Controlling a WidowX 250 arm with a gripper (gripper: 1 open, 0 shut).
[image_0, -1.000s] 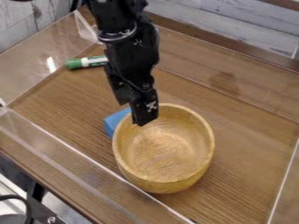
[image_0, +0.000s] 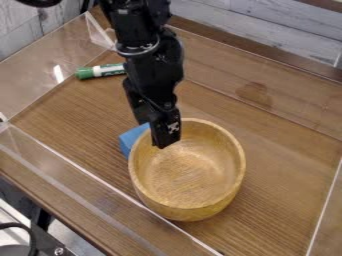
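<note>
The black arm hangs from the top with its gripper (image_0: 155, 130) open, low over the back-left rim of a round yellow bowl (image_0: 187, 185). A blue object (image_0: 131, 138) lies just left of the gripper, beside the bowl and partly hidden by it. Whether the fingers touch the rim is unclear.
A green and white tube-like object (image_0: 102, 71) lies at the back left. The wooden table (image_0: 267, 120) is clear to the right and behind. A low clear edge runs along the left, with cables beyond it at lower left.
The arm and gripper have shifted very slightly; the bowl and blue object look unmoved.
</note>
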